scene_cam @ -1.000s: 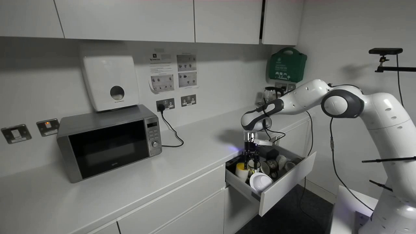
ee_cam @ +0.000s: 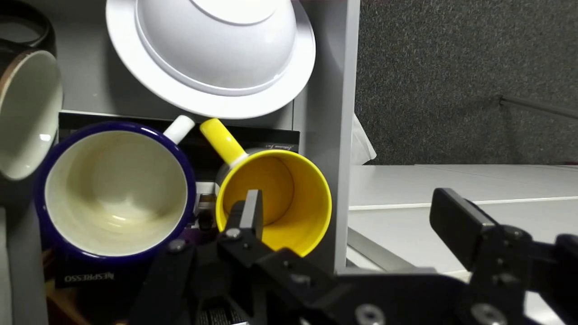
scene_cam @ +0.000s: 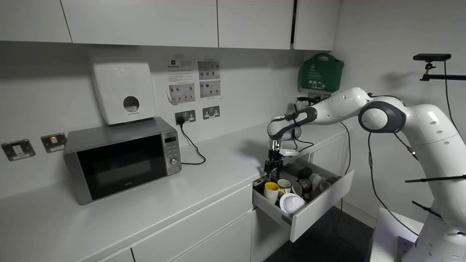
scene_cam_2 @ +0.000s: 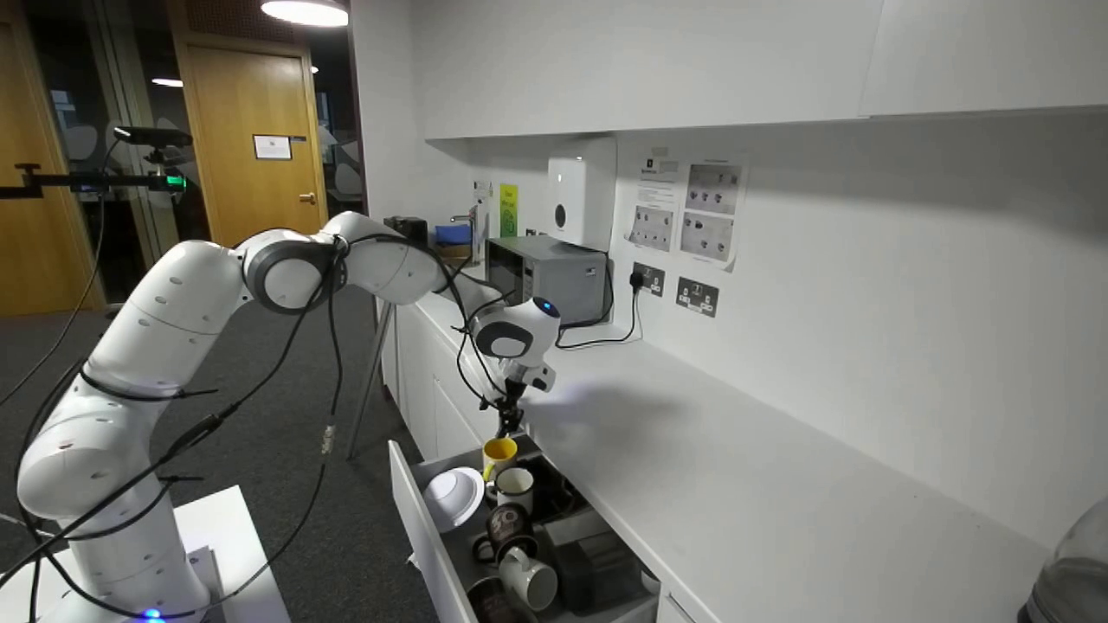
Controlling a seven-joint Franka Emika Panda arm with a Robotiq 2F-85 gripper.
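Note:
A yellow-lined mug (ee_cam: 311,203) with a yellow handle stands upright in the pulled-out drawer (scene_cam: 321,205). My gripper is open, its fingers wide apart. In the wrist view one finger (ee_cam: 252,211) overlaps the yellow mug's opening, while the other lies beyond the drawer's side wall. Nothing is held between them. From outside, the gripper (scene_cam_2: 508,420) hangs just above the mug, near the counter's edge; whether a fingertip touches the mug cannot be told. Beside it stands a white mug with a blue rim (ee_cam: 116,195).
An upturned white bowl (ee_cam: 216,59) lies next to the mugs. A brown mug (scene_cam_2: 509,529) and a white mug (scene_cam_2: 530,578) are farther along the drawer. The counter (scene_cam: 209,161) is clear beside the microwave (scene_cam: 124,157).
The arm has shifted left in exterior view 1, and my gripper is slightly higher. The drawer and its mugs appear unmoved.

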